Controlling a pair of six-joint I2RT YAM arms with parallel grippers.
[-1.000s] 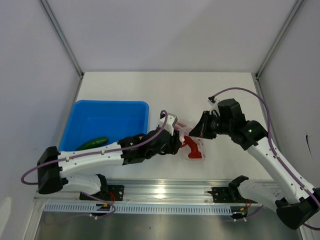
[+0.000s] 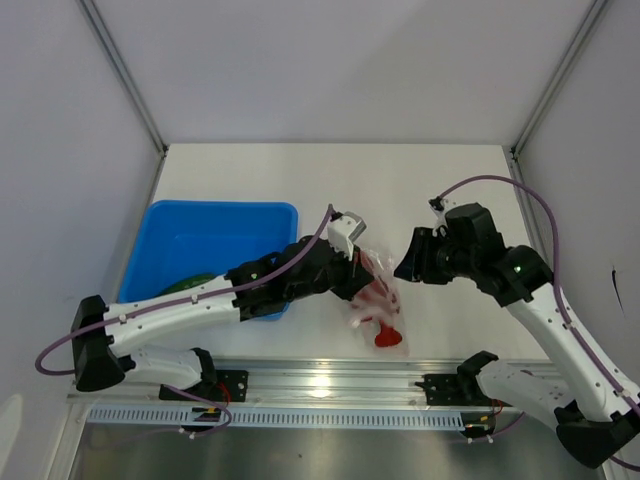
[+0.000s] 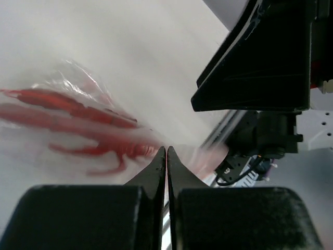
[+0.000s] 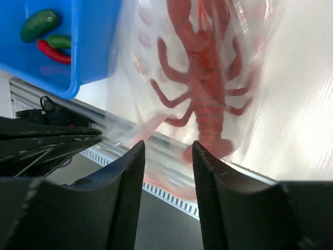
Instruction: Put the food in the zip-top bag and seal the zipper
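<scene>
A red lobster [image 4: 206, 88] lies inside a clear, crumpled zip top bag [image 4: 127, 96]; from above, its red tail [image 2: 387, 336] shows toward the table's front. My left gripper is shut at the bag's left side, its tips against the pinkish strip of film. No film is caught between those tips. My right gripper stands open over the bag, with a gap between its fingers and the film lying beyond them. In the top view, the left arm hides part of the bag, and the right gripper [image 2: 403, 272] hovers at its right.
A blue bin [image 2: 215, 204] stands on the left, partly behind my left arm. It holds a dark green vegetable [image 4: 40, 26], a green pepper [image 4: 59, 41] and a red chili [image 4: 52, 52]. White table [image 2: 340, 170] lies bare behind the bag. A metal rail [image 2: 320, 378] runs along the front.
My left gripper has shut and its forearm has swung slightly toward the back. Its fingers missed the film at the bag's left side and came together with nothing between them. The right gripper has opened and shifted a little to the right. The lobster's tail end now lies nearer the front.
</scene>
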